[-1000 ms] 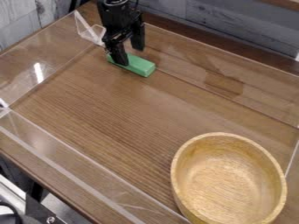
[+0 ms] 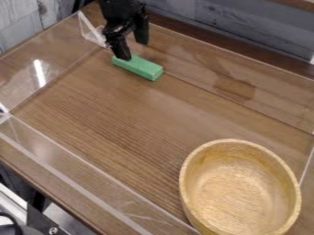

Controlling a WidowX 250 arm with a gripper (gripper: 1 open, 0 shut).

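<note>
A green block (image 2: 140, 67) lies on the wooden table at the upper middle. My black gripper (image 2: 128, 44) is just above and behind it at the top of the view, open, its fingers pointing down near the block's left end. Whether a finger touches the block I cannot tell.
A large pale yellow round wooden bowl (image 2: 240, 188) sits at the lower right. A clear plastic item, too small to tell, is at the upper left beside the arm. The middle of the wooden table (image 2: 110, 138) is bare. Walls border the back.
My gripper has moved slightly up and back from the green block, whose left end shows a little more clearly. The block has stayed about in place.
</note>
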